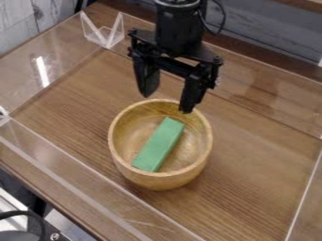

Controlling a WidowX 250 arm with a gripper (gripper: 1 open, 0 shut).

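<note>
My gripper (170, 83) hangs open above the back of a round yellow bowl (193, 168), its two black fingers spread wide with nothing between them. Inside the bowl lies a green rectangular block (158, 143), set diagonally from upper right to lower left.
The wooden table (258, 184) is clear on both sides of the bowl. A small clear plastic piece (101, 28) stands at the back left, near the table's edge. A black cable shows at the lower left corner.
</note>
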